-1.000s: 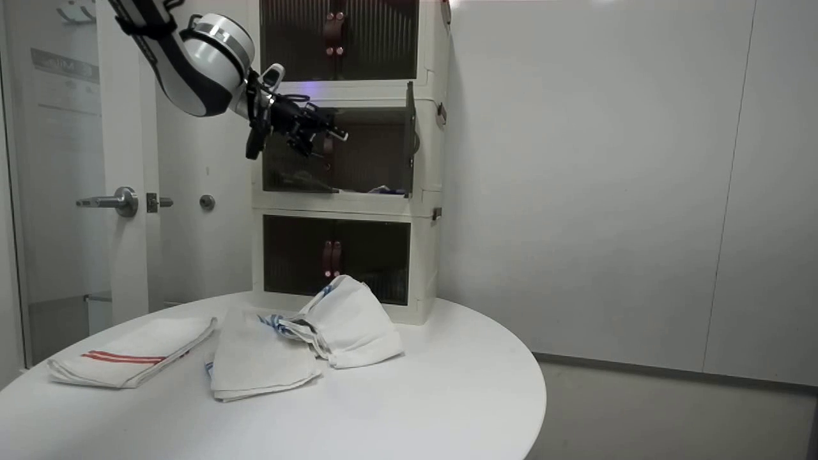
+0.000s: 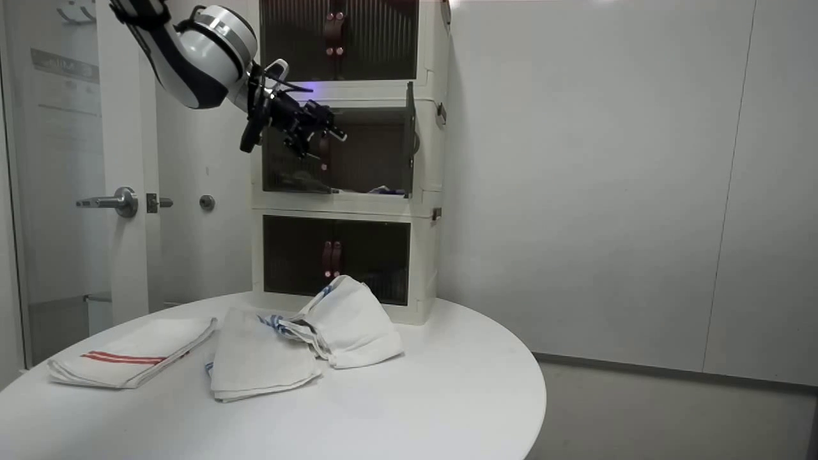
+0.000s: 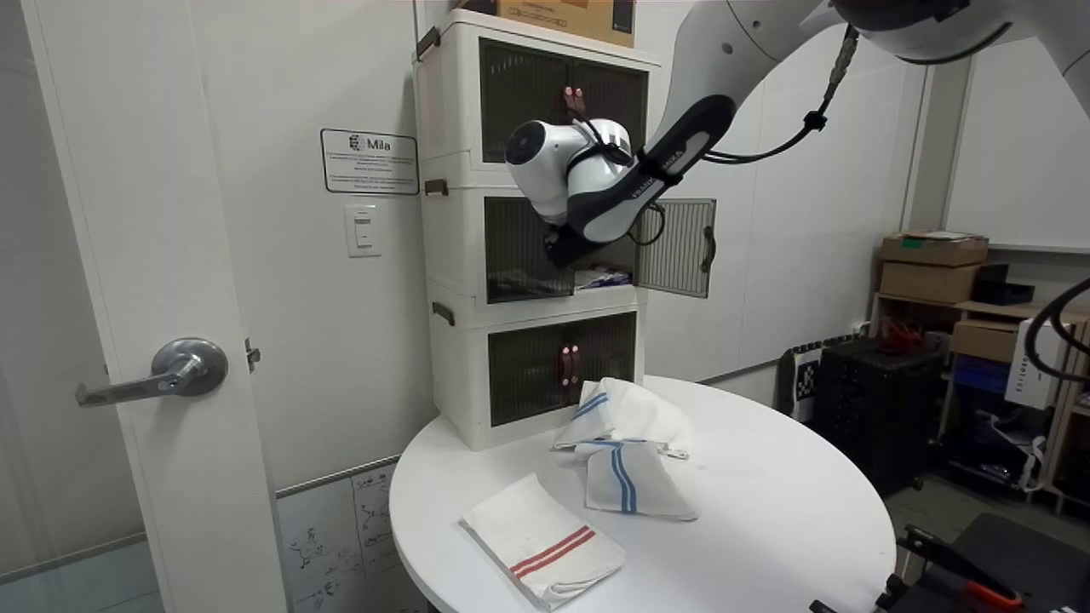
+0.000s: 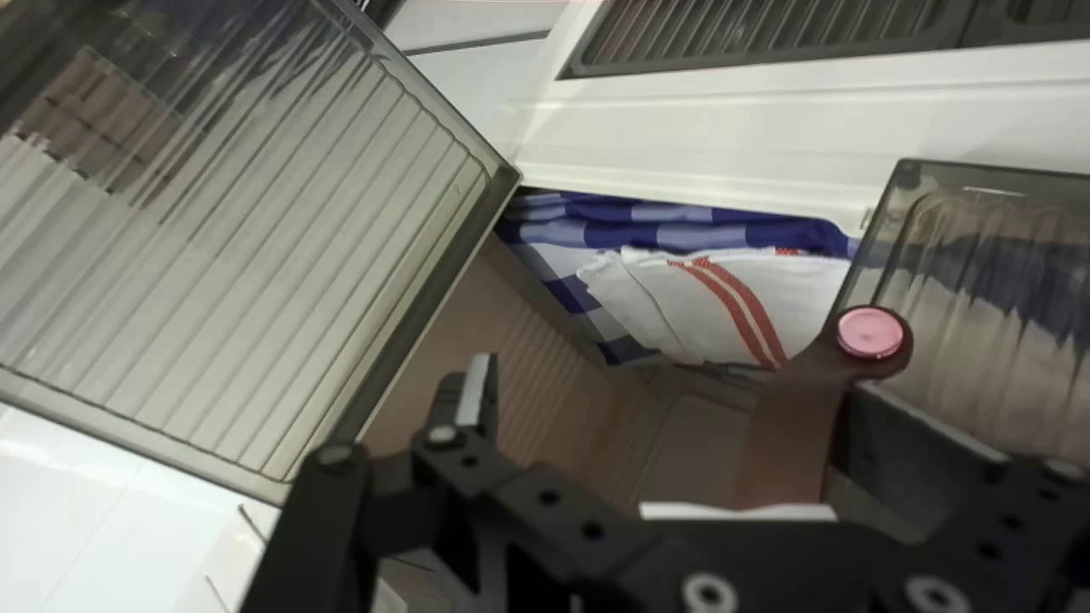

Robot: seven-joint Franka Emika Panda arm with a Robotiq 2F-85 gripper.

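My gripper [image 2: 328, 145] is in front of the middle cabinet unit, its two fingers [image 4: 475, 390] wide apart in the wrist view. Between them in that view appears the brown strap handle [image 4: 792, 434] of the left door [image 4: 981, 306]; whether a finger touches it I cannot tell. The right door [image 3: 676, 249] of this unit stands swung out. Inside lie a white cloth with red stripes [image 4: 705, 301] and a blue checked cloth [image 4: 654, 220]. In exterior view 2 the arm hides the gripper's fingers.
On the round white table [image 2: 460, 398] below lie a folded red-striped towel [image 2: 138, 352], a folded blue-striped towel [image 2: 264, 356] and a crumpled white towel [image 2: 356, 322]. The upper and lower cabinet doors are closed. The table's right side is clear.
The wrist has moved slightly up and left, its angle a little changed, while the fingertips stay in nearly the same place. The left door's edge and handle sit marginally further left. The towels have not moved.
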